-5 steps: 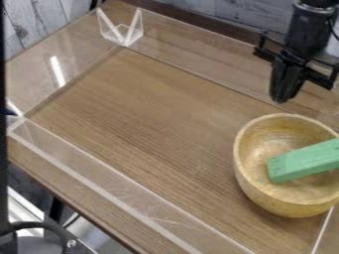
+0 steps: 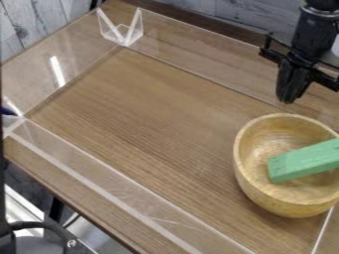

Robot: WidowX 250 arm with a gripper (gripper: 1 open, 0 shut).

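Note:
My black gripper (image 2: pixel 290 82) hangs at the upper right, just above and behind a wooden bowl (image 2: pixel 256 171). Its fingers are close together, with nothing visible between them. In the bowl, at its right side, lies a green block (image 2: pixel 304 162), reaching toward the rim.
The wooden table (image 2: pixel 133 119) is mostly bare across its middle and left. Clear plastic guards (image 2: pixel 121 30) stand along its edges. A black cable or fixture (image 2: pixel 30 236) shows at the lower left, outside the table.
The gripper is slightly further right now than a second ago. The bowl and green block look unmoved.

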